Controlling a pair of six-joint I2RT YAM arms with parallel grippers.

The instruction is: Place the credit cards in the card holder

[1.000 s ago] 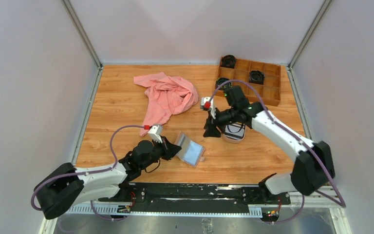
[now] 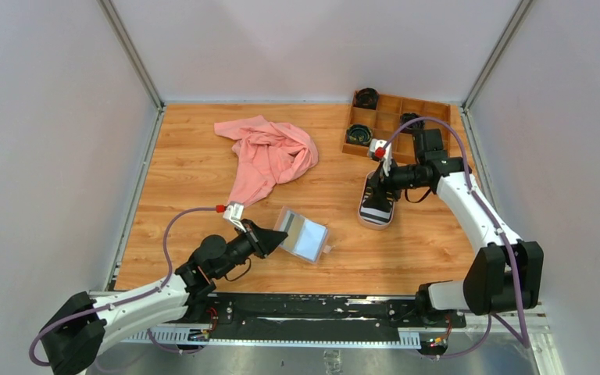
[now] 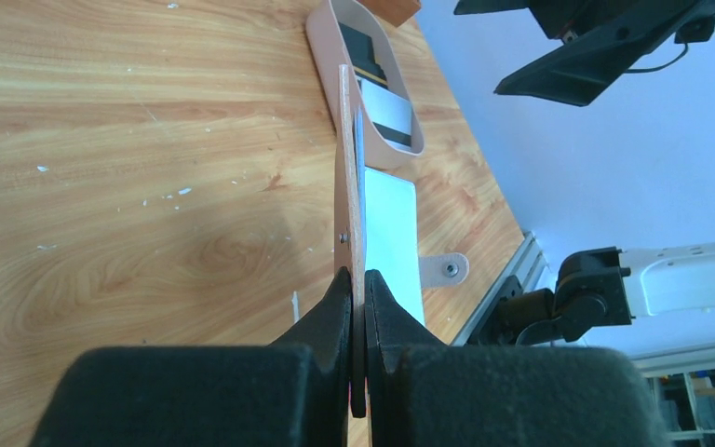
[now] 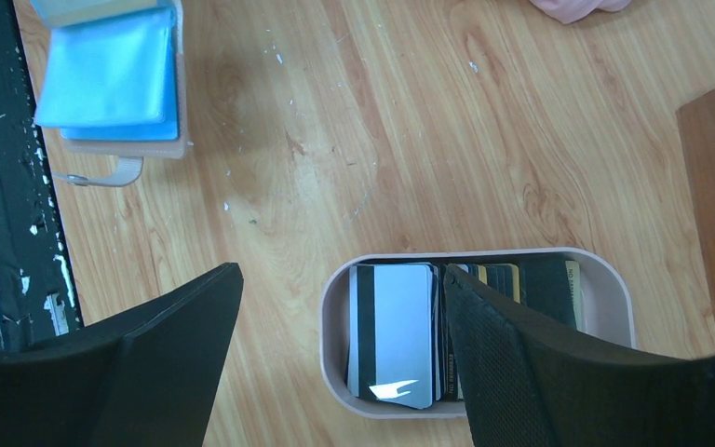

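The card holder (image 2: 309, 241), with clear blue-white sleeves, is at the front middle; my left gripper (image 2: 283, 234) is shut on its edge, which stands upright between the fingertips in the left wrist view. A pink oval container (image 4: 333, 326) of stacked credit cards (image 4: 393, 331) sits to the right. My right gripper hangs open over it, fingertips either side of the top white card's end of the stack, nothing held.
A pink cloth (image 2: 269, 156) lies at the back middle. A wooden compartment box (image 2: 426, 117) with black coils stands at the back right. Bare table surrounds the holder and container.
My right gripper has swung right and back from near the card holder to over the card container. My left arm has shifted slightly left, still at the holder.
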